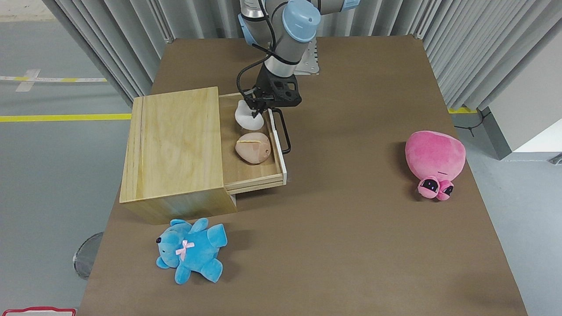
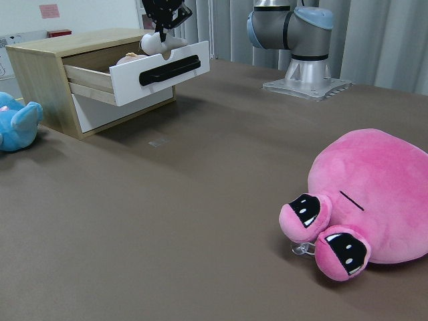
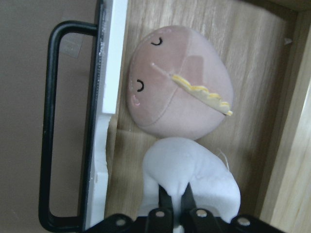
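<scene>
My gripper is shut on a white plush toy, which hangs over the open drawer's back end in the front view, just at the white drawer front's top in the left view. A pinkish-beige plush with a yellow frill lies in the drawer beside it. The drawer juts from a light wooden cabinet, its black handle on the outer face.
A blue bear lies in front of the cabinet. A large pink plush sits at the right of the brown table. The table's middle and front right are clear.
</scene>
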